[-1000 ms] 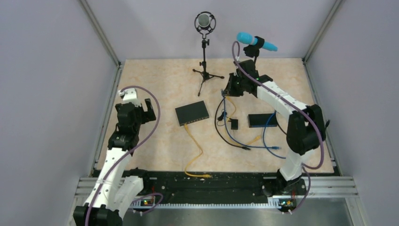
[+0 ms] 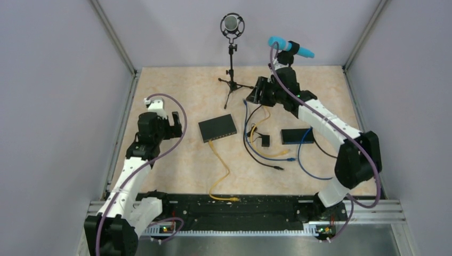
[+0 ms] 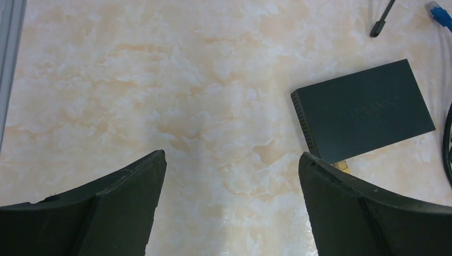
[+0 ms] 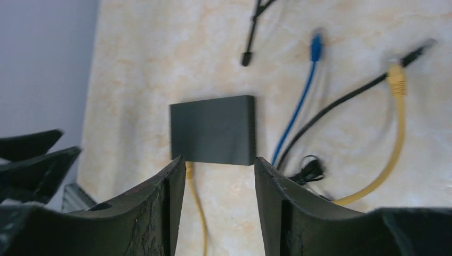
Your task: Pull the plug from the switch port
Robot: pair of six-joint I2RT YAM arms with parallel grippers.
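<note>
The dark switch (image 2: 217,128) lies mid-table with a yellow plug (image 3: 341,166) in a port on its near side, the cable (image 2: 224,170) running toward the front edge. My left gripper (image 2: 174,124) is open and empty above the table, left of the switch. My right gripper (image 2: 258,90) is open over the back right, above loose cable ends: a blue plug (image 4: 316,47), a yellow plug (image 4: 396,79) and a black cable (image 4: 357,92). The right wrist view is blurred.
A microphone stand (image 2: 233,82) stands at the back, beside a blue microphone (image 2: 305,52) on a mount. A second black box (image 2: 292,136), an adapter (image 2: 265,140) and tangled cables occupy the right half. The table's left part is mostly clear.
My right arm has moved, while the blue cable it was near now lies apart from it. My left gripper shifted slightly right.
</note>
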